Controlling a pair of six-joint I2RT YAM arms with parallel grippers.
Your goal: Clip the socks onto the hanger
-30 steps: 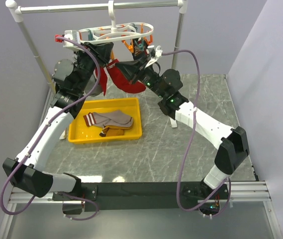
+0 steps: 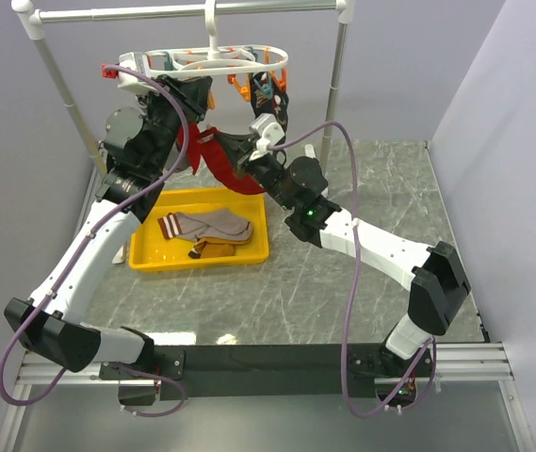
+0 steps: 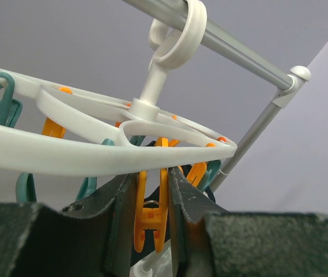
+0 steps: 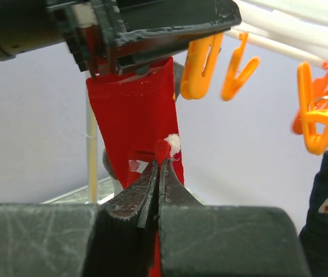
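The white clip hanger [image 2: 220,67] hangs from the rack. My left gripper is shut on an orange clip [image 3: 150,219] under it, in the left wrist view. My right gripper is shut on a red sock [image 4: 129,115], which hangs below the left gripper in the right wrist view; only a thin fold shows at the fingertips. A dark patterned sock [image 4: 325,219] hangs at the right, near other orange clips [image 4: 319,121].
A yellow tray [image 2: 150,254] on the marble table holds grey and mustard socks [image 2: 213,231]. The rack's upright [image 2: 336,94] stands behind at the right. The table's right side is clear.
My right gripper has moved leftward in the top view, drawing nearer the left gripper, and the red sock has shifted slightly with it. The left arm is nearly still.
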